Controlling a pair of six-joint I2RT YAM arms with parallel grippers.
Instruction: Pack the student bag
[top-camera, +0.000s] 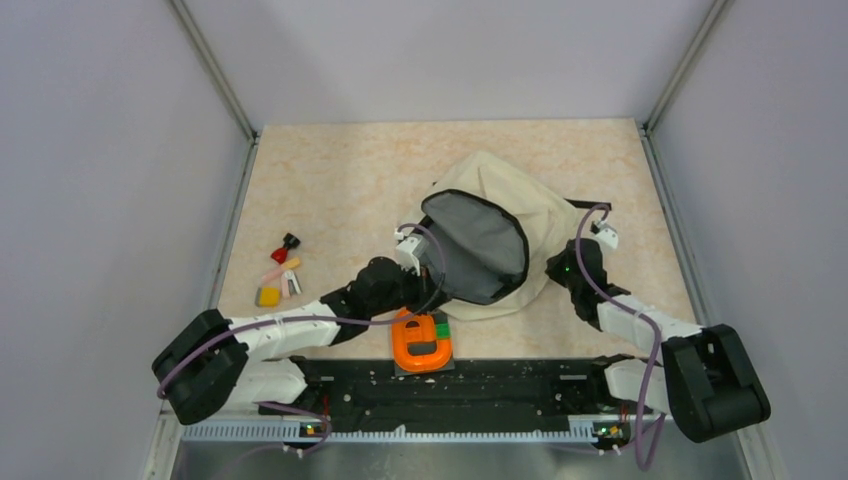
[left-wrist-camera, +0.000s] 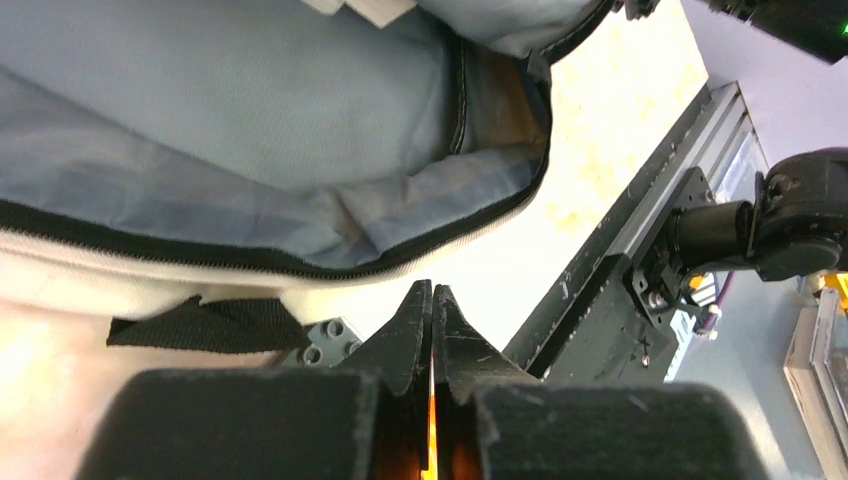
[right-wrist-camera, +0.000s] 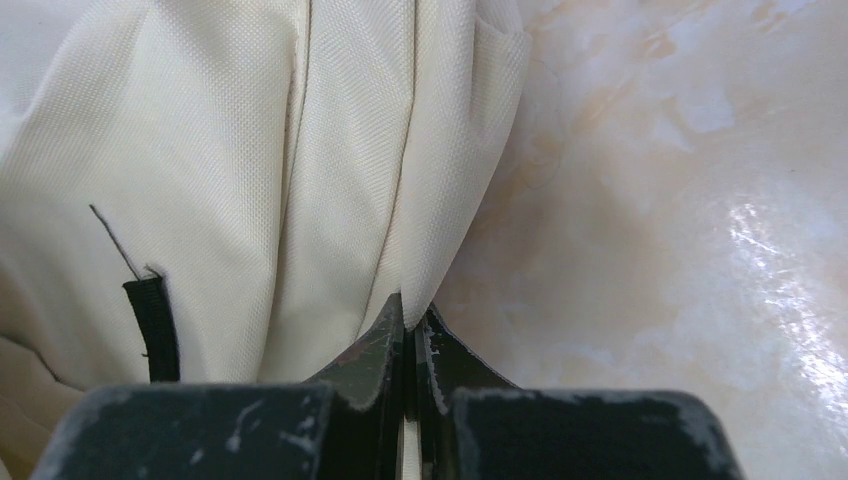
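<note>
A cream bag (top-camera: 505, 180) lies right of centre, its dark-zipped grey interior (top-camera: 470, 240) open. My left gripper is shut with nothing seen between its fingers, at the bag's left front edge above a black strap (left-wrist-camera: 205, 325). My right gripper is shut on the bag's cream fabric (right-wrist-camera: 440, 180) along its right side.
An orange object (top-camera: 415, 355) lies on a dark board at the front edge. Several small items, including a yellow block (top-camera: 267, 296) and a red-black piece (top-camera: 283, 250), lie at the left. The back left of the table is clear.
</note>
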